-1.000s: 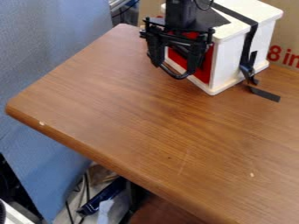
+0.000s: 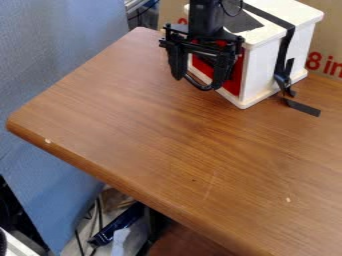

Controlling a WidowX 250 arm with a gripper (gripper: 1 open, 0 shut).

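Note:
My black gripper (image 2: pixel 201 62) hangs from the top of the view at the back of the wooden table (image 2: pixel 160 150), in front of a white box (image 2: pixel 259 75) with a red panel (image 2: pixel 235 75) and black straps. Its fingers are dark against the dark and red parts behind them, so whether it is open or shut is unclear.
A cardboard box (image 2: pixel 325 55) with red print stands behind at the right. A blue-grey padded surface (image 2: pixel 54 70) borders the table's left edge. Bags and cables lie below the table's front left. Most of the tabletop is clear.

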